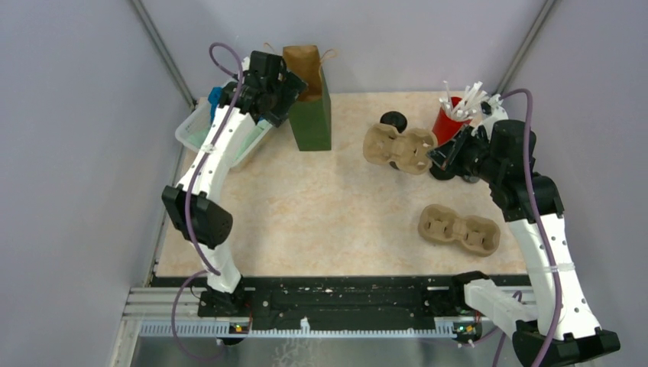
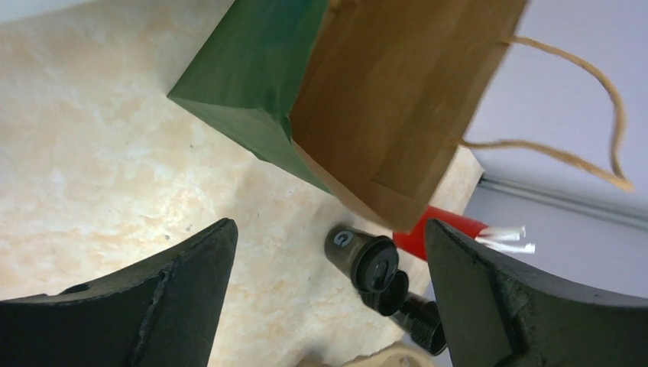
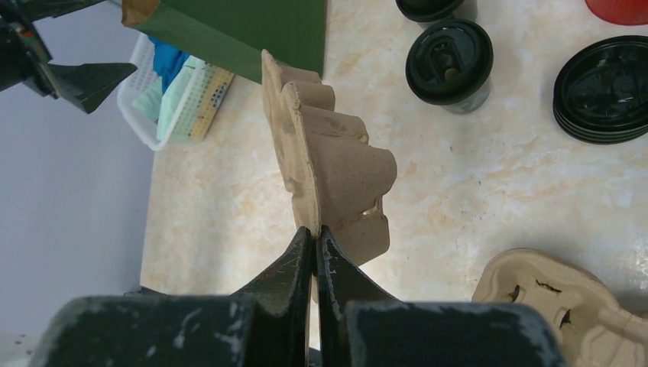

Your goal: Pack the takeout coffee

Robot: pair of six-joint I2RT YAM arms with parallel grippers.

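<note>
My right gripper is shut on the near end of a brown cup carrier (image 3: 348, 164), held up off the table with its two cup wells toward the top camera. From above, this carrier (image 1: 399, 147) partly covers the lidded black cups behind it. A second carrier (image 1: 458, 229) rests on the table at front right. At the back stands a green paper bag (image 1: 311, 122), its brown mouth open. Beside the bag's left side, my left gripper (image 1: 287, 98) is open; in its wrist view the fingers (image 2: 183, 283) stand wide apart with nothing gripped.
A white basket (image 1: 187, 134) with cloths sits at back left, partly behind the left arm. Stacked black lids (image 3: 604, 92), a lidded cup (image 3: 451, 65) and a red cup of white sticks (image 1: 445, 126) occupy the back right. The middle of the table is clear.
</note>
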